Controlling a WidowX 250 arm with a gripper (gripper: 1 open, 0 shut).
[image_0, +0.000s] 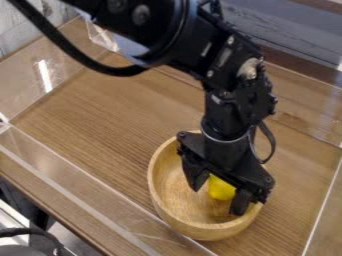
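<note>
My black gripper reaches down into a round wooden bowl near the front of the table, its fingers open on either side of a yellow object in the bowl. The gripper hides much of the yellow object, so its shape and any contact with the fingers cannot be made out.
Bare wooden table spreads to the left of and behind the bowl. Clear edging runs along the table's left and right sides. A pale wall stands at the back, and dark cables show at the lower left.
</note>
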